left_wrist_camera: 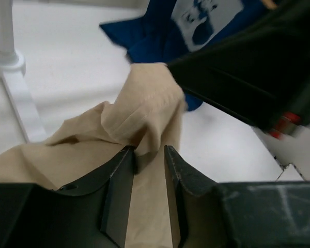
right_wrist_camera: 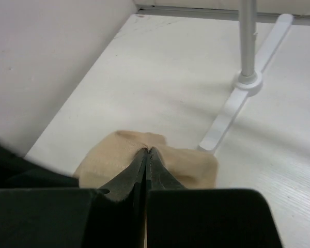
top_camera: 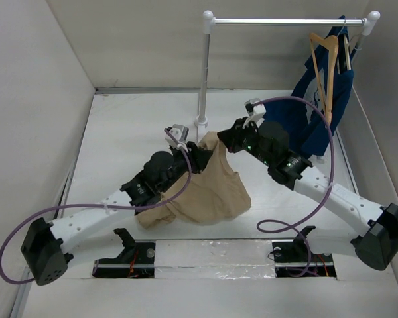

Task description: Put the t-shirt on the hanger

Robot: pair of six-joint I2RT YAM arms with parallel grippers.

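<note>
The tan t-shirt (top_camera: pixel 209 195) lies on the white floor with its upper part lifted. My right gripper (top_camera: pixel 223 138) holds that raised fold high, shut on it; in the right wrist view its fingertips (right_wrist_camera: pixel 154 157) meet at the cloth. My left gripper (top_camera: pixel 198 161) is at the shirt just below, to the left; in the left wrist view its fingers (left_wrist_camera: pixel 191 191) are parted around hanging cloth. The wooden hanger (top_camera: pixel 330 63) hangs empty on the rail at upper right.
The rail (top_camera: pixel 278 22) stands on a post (top_camera: pixel 204 73) with a white foot (right_wrist_camera: pixel 222 119). Blue garments (top_camera: pixel 305 119) hang at the right. Walls enclose both sides. White floor is clear at the back left.
</note>
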